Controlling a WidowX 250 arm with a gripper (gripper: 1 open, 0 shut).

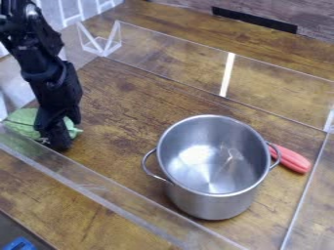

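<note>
My black gripper [55, 127] is low at the left edge of the wooden table, over a green object [22, 124] that looks soft, like a cloth. Its fingertips are down in or against the green object and appear shut on it, though the fingers are dark and partly hide it. A steel pot [212, 174] with two handles stands empty at the lower right, apart from the gripper.
A red-handled utensil [292, 158] lies right of the pot, partly hidden by it. Clear panels border the work area, with a white strip [228, 74] at the back. The middle of the table [131, 107] is bare.
</note>
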